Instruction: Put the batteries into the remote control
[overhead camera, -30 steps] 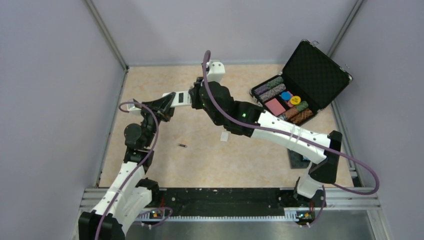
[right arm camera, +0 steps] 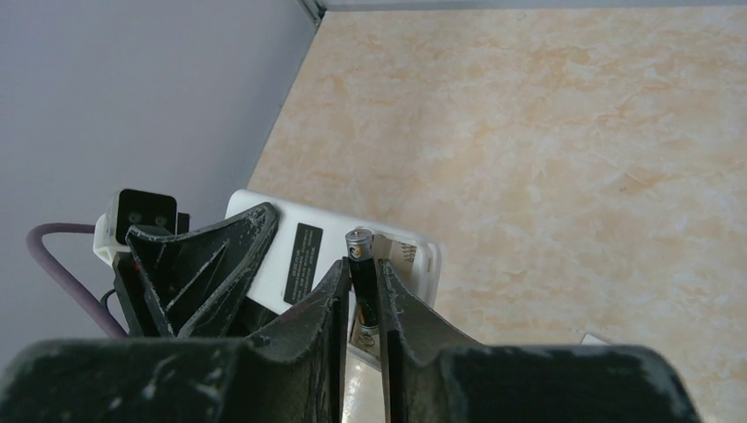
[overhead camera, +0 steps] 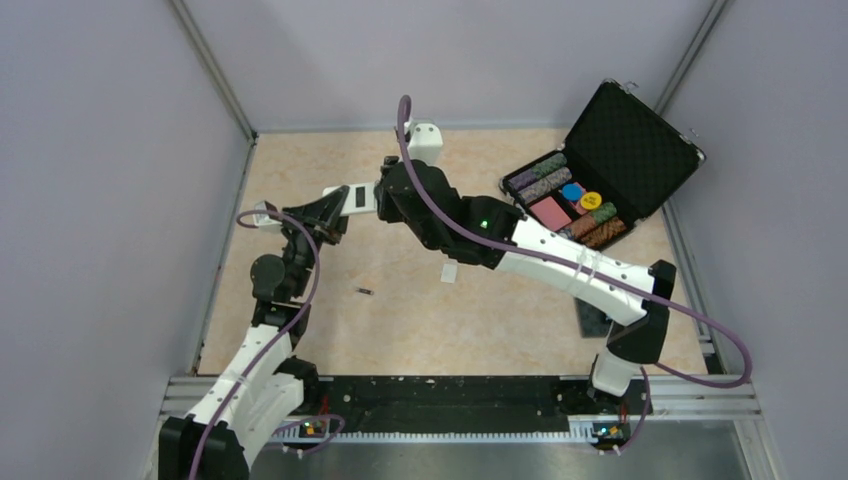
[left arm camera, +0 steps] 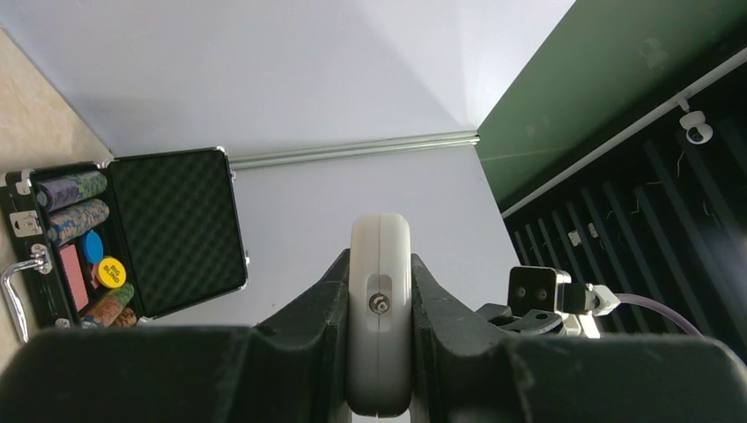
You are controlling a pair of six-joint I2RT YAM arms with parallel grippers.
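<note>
The white remote control (overhead camera: 355, 200) is held in my left gripper, shut on it. In the right wrist view the remote (right arm camera: 255, 208) shows its open battery bay, with a black battery (right arm camera: 363, 282) upright in view at the bay. My right gripper is over the bay, its fingertips at that battery; whether it grips it or only rests around it I cannot tell. A second battery (overhead camera: 365, 291) lies loose on the table, and a small white piece (overhead camera: 448, 272), possibly the cover, lies to its right.
An open case (overhead camera: 640, 150) of chips stands at the back right of the table (overhead camera: 480, 330). A dark flat object (overhead camera: 590, 318) lies at the right edge, partly under the right arm. The front middle is clear.
My right arm has moved slightly to the left over the remote. The left arm and the remote are almost unmoved.
</note>
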